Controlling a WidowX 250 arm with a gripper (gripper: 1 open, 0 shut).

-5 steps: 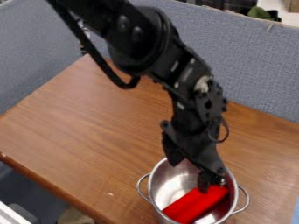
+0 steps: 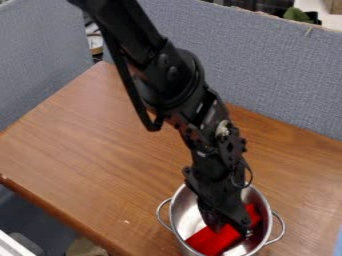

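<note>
A steel pot (image 2: 181,212) with two side handles stands on the wooden table at the lower right. Inside it lies a red object (image 2: 211,240). My black gripper (image 2: 230,218) reaches down into the pot over the red object and hides part of it. Whether its fingers are open or shut, or touch the red object, is hard to make out.
The bare wooden table (image 2: 87,140) is clear to the left and behind the pot. Grey padded walls (image 2: 261,70) border it at the back and left. The table's front edge runs along the lower left.
My gripper has moved a little lower and to the left in the pot, and its fingers appear closer together than before.
</note>
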